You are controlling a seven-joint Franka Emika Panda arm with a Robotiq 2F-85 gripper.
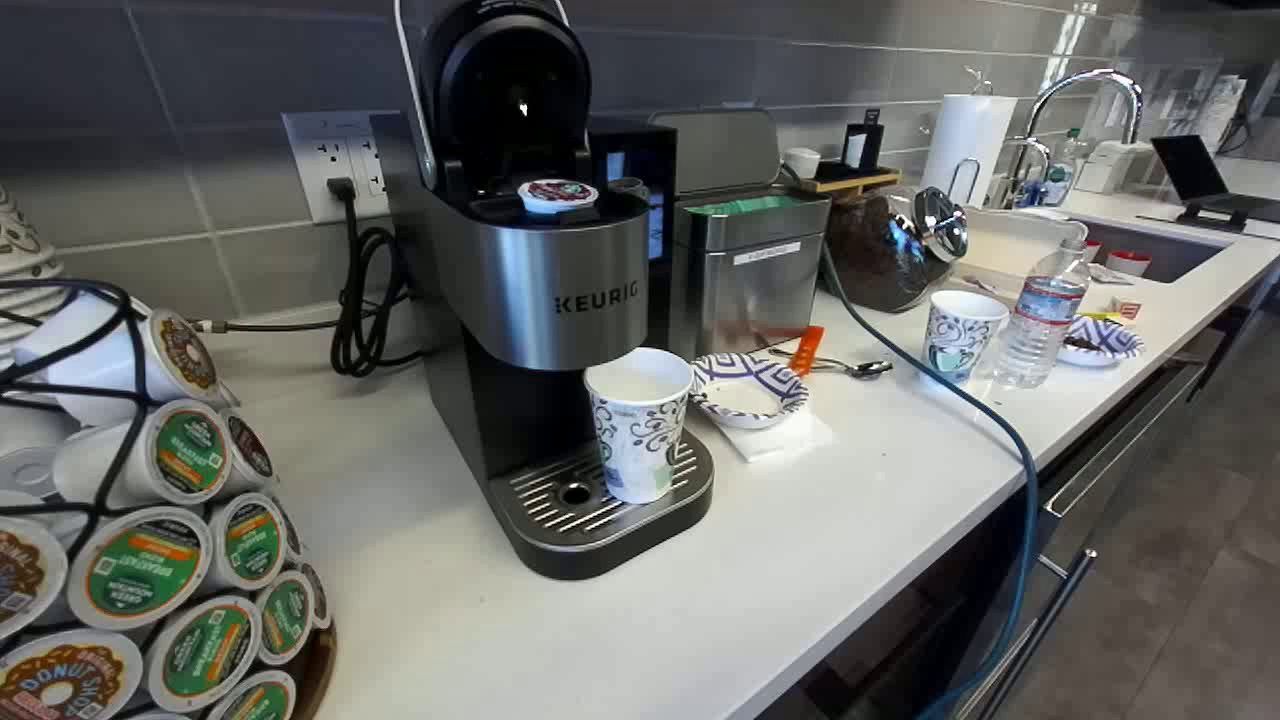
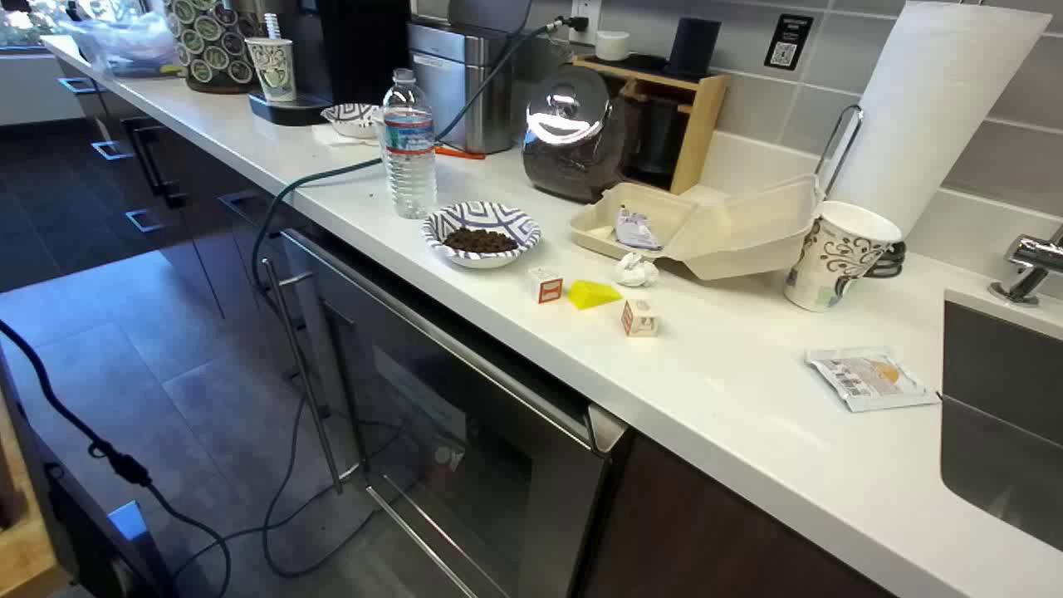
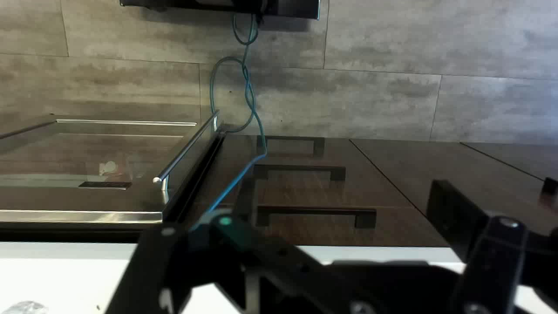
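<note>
Only the wrist view shows my gripper. It stands open, its black fingers (image 3: 454, 217) wide apart with nothing between them, above the counter edge and dark drawers. In exterior view 1 the Keurig coffee machine (image 1: 552, 282) has its lid raised, and a pod (image 1: 558, 194) sits at its top opening. A patterned paper cup (image 1: 639, 432) stands upright on the drip tray (image 1: 564, 528). To the left is a rack of several pods (image 1: 192, 450). Neither exterior view has the gripper in it.
A patterned bowl (image 1: 753, 390), second cup (image 1: 962, 336) and water bottle (image 1: 1041, 318) stand right of the machine. A blue cable (image 1: 948, 378) crosses the counter. An open takeout box (image 2: 737, 239), small cartons (image 2: 640, 319) and a packet (image 2: 872, 379) lie toward the sink (image 2: 996, 409).
</note>
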